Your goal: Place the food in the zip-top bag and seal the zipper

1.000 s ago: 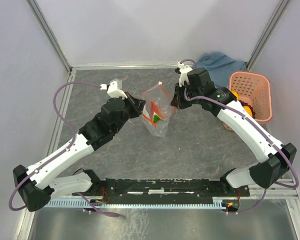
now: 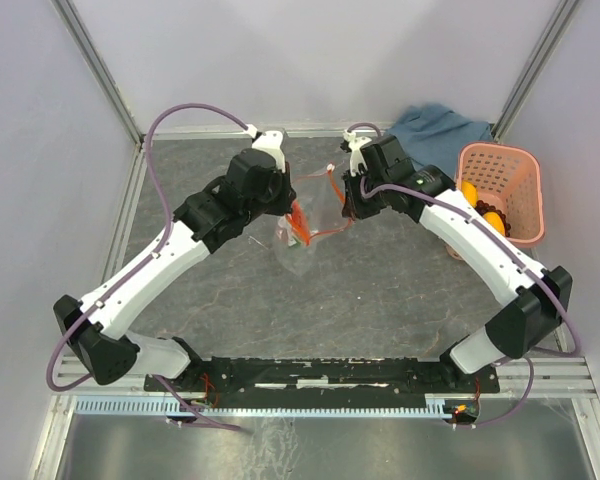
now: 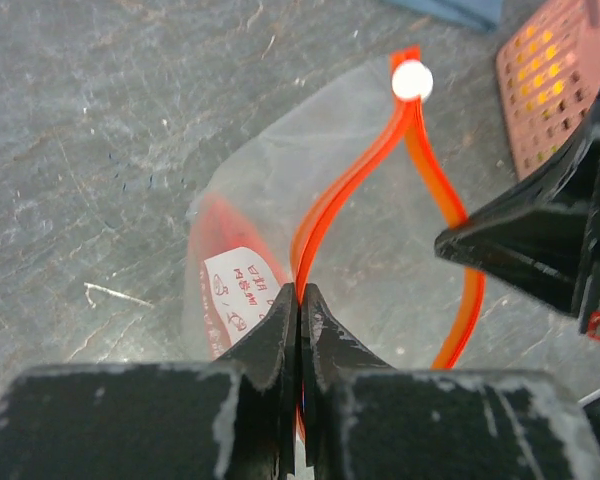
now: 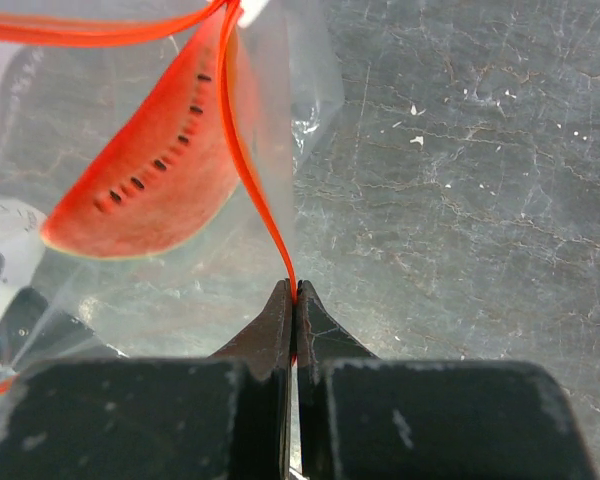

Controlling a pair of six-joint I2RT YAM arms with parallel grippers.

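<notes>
The clear zip bag hangs mid-table between my grippers, its mouth edged by orange strips. A watermelon slice is inside it, seen clearly in the right wrist view and as a red shape behind plastic in the left wrist view. My left gripper is shut on one orange strip of the bag's mouth. My right gripper is shut on the other orange strip at the opposite side, holding the mouth apart.
A pink basket with orange and dark fruit stands at the right, partly behind my right arm. A blue cloth lies at the back right. The left and front of the table are clear.
My left arm has moved toward the back, and the slice has shifted within the bag. The right gripper has moved only slightly.
</notes>
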